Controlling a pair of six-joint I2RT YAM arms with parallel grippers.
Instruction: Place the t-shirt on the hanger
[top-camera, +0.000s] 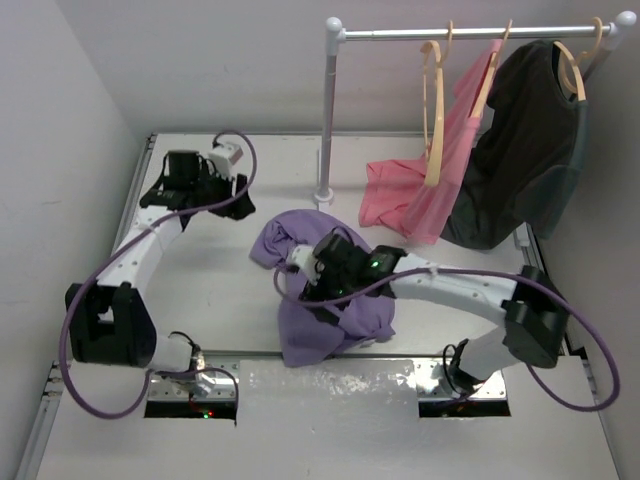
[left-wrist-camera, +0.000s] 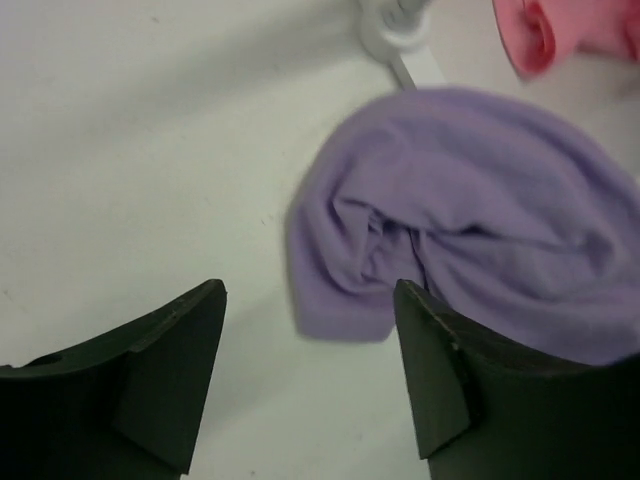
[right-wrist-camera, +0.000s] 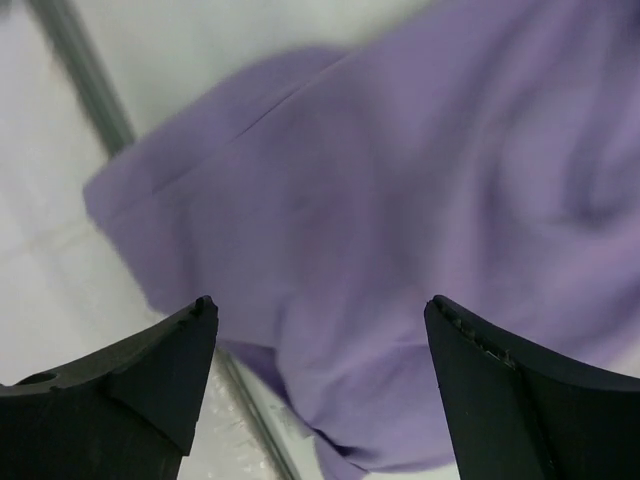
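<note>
The purple t-shirt (top-camera: 352, 230) lies crumpled on the white table in front of the rack's left post. My left gripper (top-camera: 232, 195) stands open to the left of it, nothing between its fingers; the left wrist view shows the shirt (left-wrist-camera: 470, 200) beyond the fingertips. My right gripper (top-camera: 312, 290) is over the near part of the shirt, open, with cloth (right-wrist-camera: 300, 230) below its fingers. A bare wooden hanger (top-camera: 434, 120) hangs on the rail.
The rack's rail (top-camera: 420, 35) crosses the back right, carrying a pink garment (top-camera: 452, 170) and a dark shirt (top-camera: 500, 150). The table's left part is clear; its front edge runs just under the shirt.
</note>
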